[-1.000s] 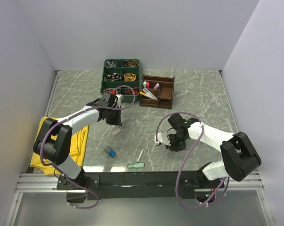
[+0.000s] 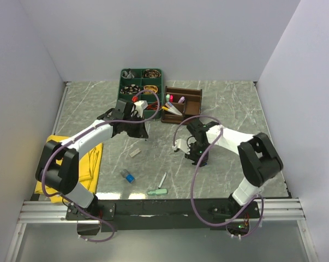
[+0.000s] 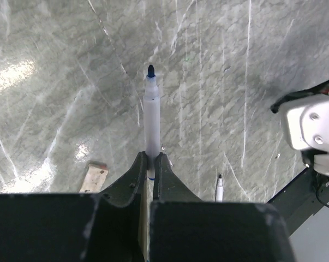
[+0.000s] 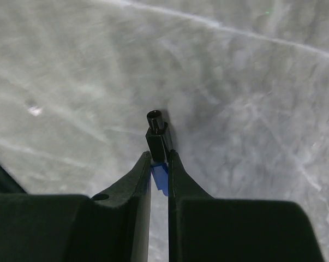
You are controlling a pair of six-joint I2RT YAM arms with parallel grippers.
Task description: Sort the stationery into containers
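Observation:
My left gripper [image 2: 144, 132] is shut on a white marker with a dark tip [image 3: 151, 114], held above the grey table. My right gripper is low over the table, its fingers around a small black-and-blue item [image 4: 157, 136]; whether they grip it is unclear. A white pen [image 2: 163, 179], a green item [image 2: 157, 191], a pale eraser-like block [image 2: 135, 153] and a blue item [image 2: 127, 176] lie on the table.
A green compartment organizer [image 2: 120, 87] and a brown organizer [image 2: 192, 101] holding pens stand at the back. A yellow cloth [image 2: 92, 164] lies at the left. The middle-right table is mostly clear.
My right arm has moved leftward to its present spot. My left gripper rose slightly and shifted right and toward the back with the marker.

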